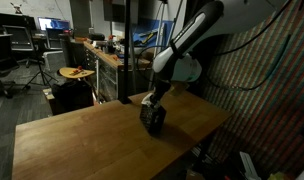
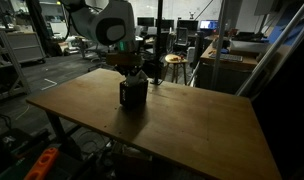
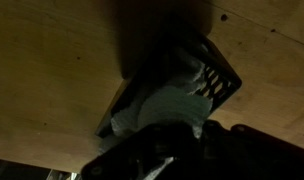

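Observation:
A black basket [image 1: 152,122] with perforated walls stands on the wooden table, near its right side in exterior view 1. Pale greyish cloth [image 3: 177,104] lies bunched in the basket in the wrist view, and some of it rises above the rim. My gripper is at the near side of the basket, low over it, shut on the cloth. The fingers are dark and partly hidden by the cloth. In exterior view 2 the black basket [image 2: 134,96] sits below the arm, with the cloth [image 2: 138,76] showing at its top.
The wooden table [image 2: 202,125] is bare to the right of the basket in exterior view 2. A round stool [image 1: 76,73], office chairs and desks stand on the floor behind. A dark post [image 1: 127,55] rises at the table's far edge.

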